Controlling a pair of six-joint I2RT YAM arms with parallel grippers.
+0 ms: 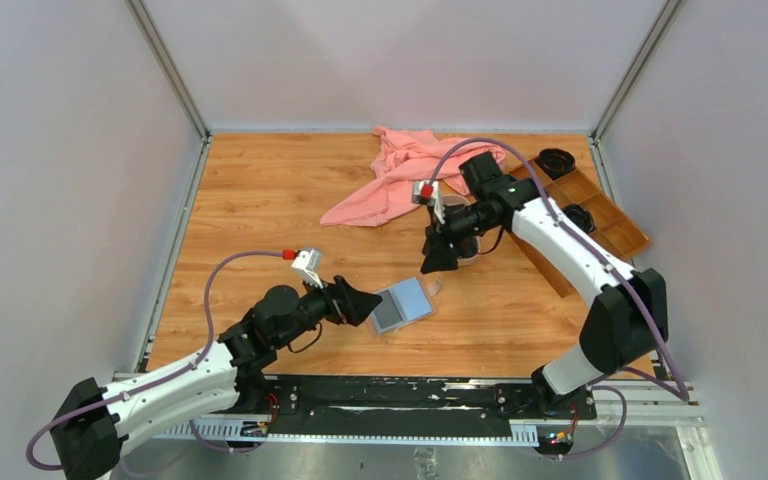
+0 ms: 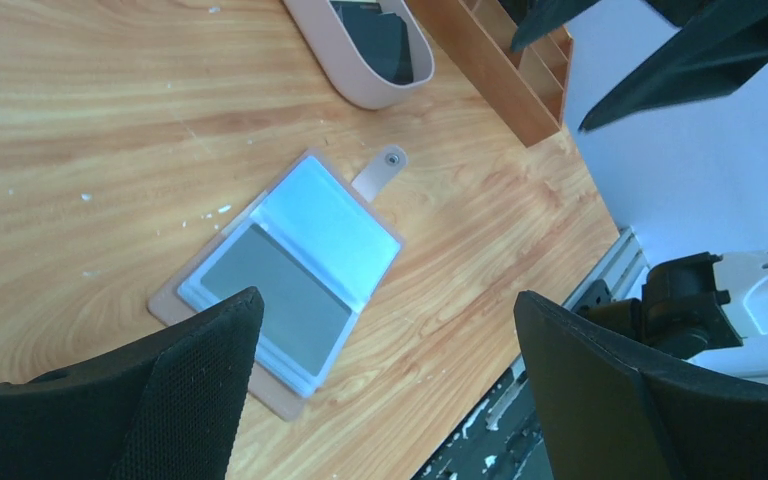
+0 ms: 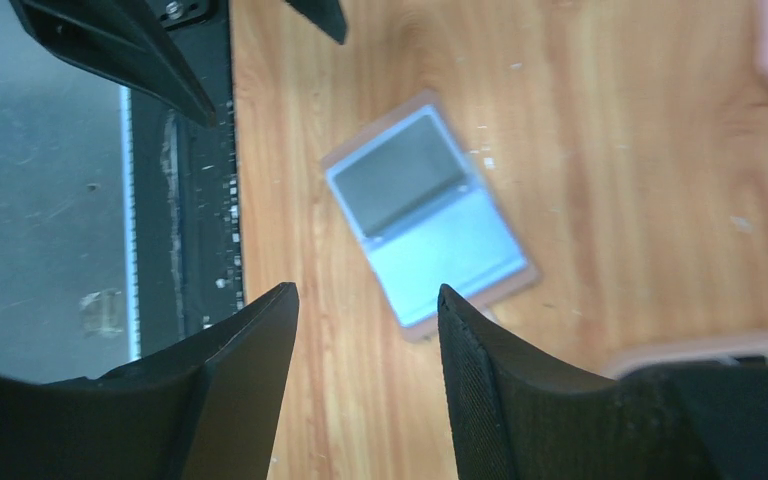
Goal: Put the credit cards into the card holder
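The card holder [image 1: 403, 305] lies open and flat near the front middle of the table. One half shows a dark grey panel [image 2: 285, 290], the other a light blue panel [image 2: 328, 222]; whether either is a card I cannot tell. Its snap strap [image 2: 380, 172] sticks out towards the bin. Dark flat cards [image 2: 380, 40] stand in a pale oval bin [image 2: 360, 88]. Beside the holder's left edge my left gripper [image 1: 368, 308] is open and empty. Above the near side of the bin hangs my right gripper, its fingers apart with nothing between them.
A wooden compartment tray [image 1: 615, 225] holding black coils [image 1: 556, 162] stands at the right. Behind the bin is a crumpled pink cloth [image 1: 400, 180]. The table's left side is bare.
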